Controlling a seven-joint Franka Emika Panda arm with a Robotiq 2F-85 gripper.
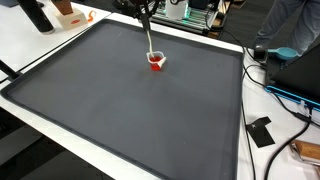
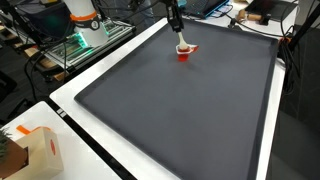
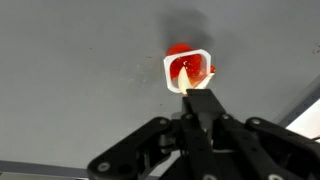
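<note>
A small cup with a white rim and red on its side stands near the far edge of the grey board. In the wrist view, the cup's squarish white rim surrounds red contents. My gripper is above it, shut on a slim pale stick-like utensil that points downward. In exterior view 2, the stick reaches down to the cup. Its lower end overlaps the cup's opening in the wrist view; how deep it reaches I cannot tell. The upper end is hidden by the fingers.
The dark grey board is otherwise bare, with wide free room toward the near side. Off its right side lies a black flat piece. A white and brown container stands beyond the far left edge.
</note>
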